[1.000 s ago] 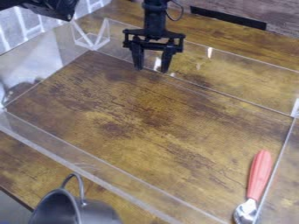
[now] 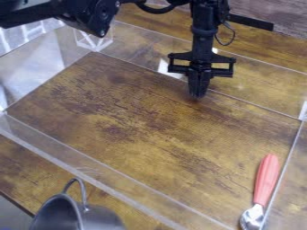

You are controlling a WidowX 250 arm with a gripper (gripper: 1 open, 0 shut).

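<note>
The black gripper (image 2: 199, 90) hangs from the arm at the top middle, its fingers shut and pointing down at the back edge of the wooden board. Nothing shows between the fingers. A red-handled scoop (image 2: 267, 184) with a metal head lies along the right side, well apart from the gripper.
A grey metal pot (image 2: 78, 217) stands at the bottom left, partly out of frame. Clear plastic walls (image 2: 48, 151) ring the wooden floor (image 2: 144, 153), whose middle is bare.
The gripper has closed since a second ago and has moved right and down in the view, from the back middle towards the right. The scoop and pot are where they were.
</note>
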